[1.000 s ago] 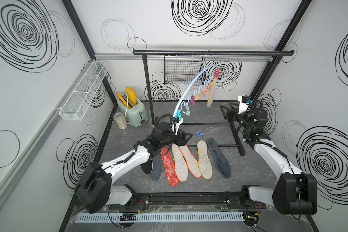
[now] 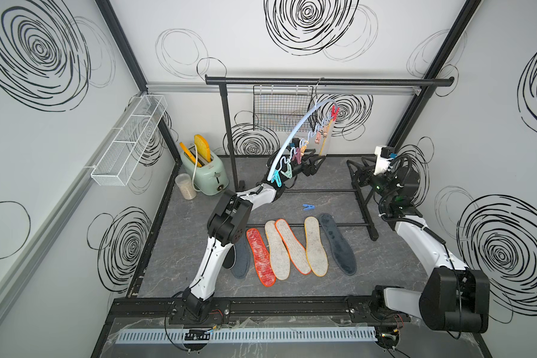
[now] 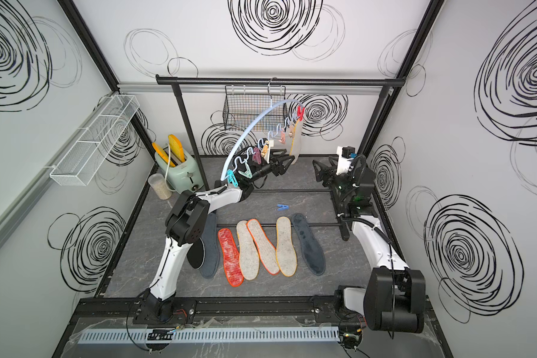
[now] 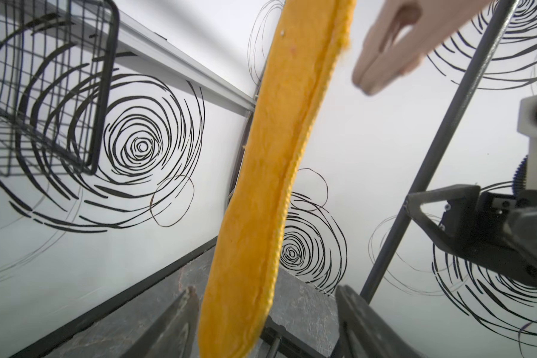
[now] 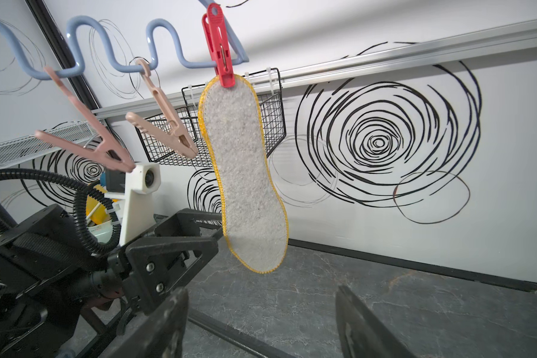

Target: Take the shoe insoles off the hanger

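Note:
One insole, grey-white with a yellow edge, hangs from a red clothespin at the right end of the pale blue hanger. Its yellow side fills the middle of the left wrist view. My left gripper is open at the insole's lower end, which appears between its fingers in the left wrist view; it is not gripped. Off to the right, my right gripper is open and empty, its fingers apart from the insole.
Several removed insoles, such as the red one, lie in a row on the table's front part. A blue clothespin lies loose. Empty clothespins hang beside the insole. The rack's right foot stands near the right arm; a toaster is back left.
My left arm has swung up, back and to the right, from above the laid-out insoles to the hanging insole. The insole has swung slightly. My right gripper has moved slightly right.

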